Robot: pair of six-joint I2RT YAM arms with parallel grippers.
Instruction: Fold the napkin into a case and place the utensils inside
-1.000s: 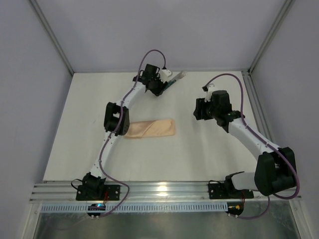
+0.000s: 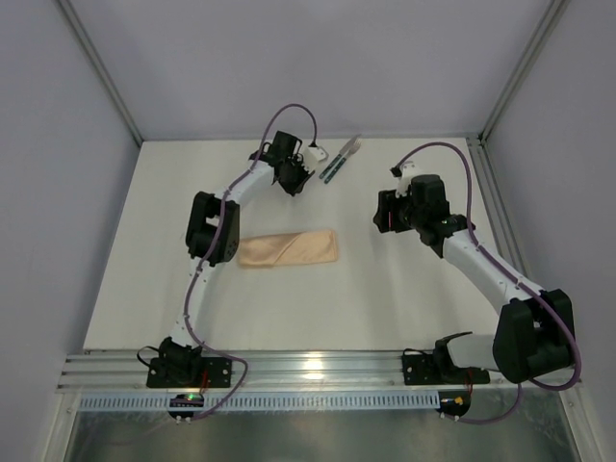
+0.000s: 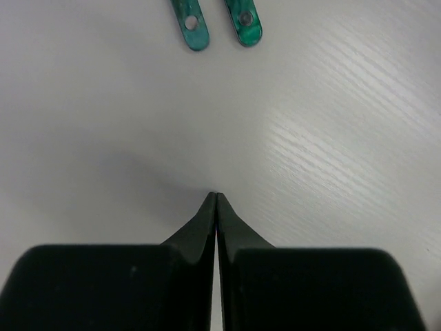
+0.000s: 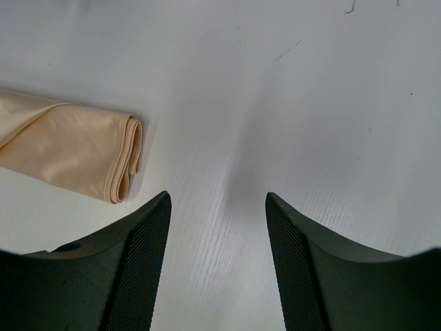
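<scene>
The knife (image 2: 343,148) and fork (image 2: 341,162) lie side by side on the table near its back edge. Their green handle ends (image 3: 191,26) show at the top of the left wrist view, clear of the fingers. My left gripper is shut with nothing between its tips, on the handle side of the utensils. A tan napkin (image 2: 306,248), folded into a flat strip with a diagonal fold, rests mid-table; its right end (image 4: 103,152) is in the right wrist view. My right gripper stands open and empty, to the right of the napkin.
White table surface (image 2: 289,313) is bare in front of the napkin and along the right side. Behind the utensils rises a grey wall (image 2: 385,67). The left arm reaches over the napkin's left end.
The fingers of my left gripper closed at the green handles but caught neither the knife nor the fork. My left gripper has drawn back from the handle ends toward the front left. The handles slid out of its tips and stay on the table. The right arm has barely moved.
</scene>
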